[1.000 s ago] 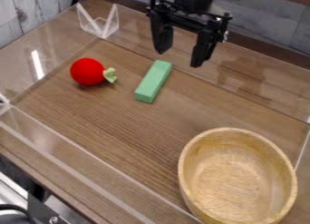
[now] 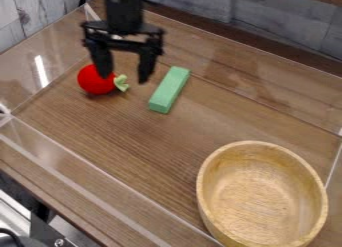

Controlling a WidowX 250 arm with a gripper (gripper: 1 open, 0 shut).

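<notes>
My gripper (image 2: pixel 120 49), a dark, motion-blurred shape at the top left, hangs open over a red tomato (image 2: pixel 96 79) with a green stem, its left finger over the tomato's right part and its right finger just right of the stem. To the right of it a light green block (image 2: pixel 168 89) lies on the wooden table (image 2: pixel 134 171).
A large empty yellow bowl (image 2: pixel 261 205) sits at the bottom right. The middle and right of the table are otherwise clear. The table's left edge (image 2: pixel 27 201) runs near the frame's lower left.
My gripper has moved left from above the right of the green block to over the tomato. The tomato, block and bowl look unmoved.
</notes>
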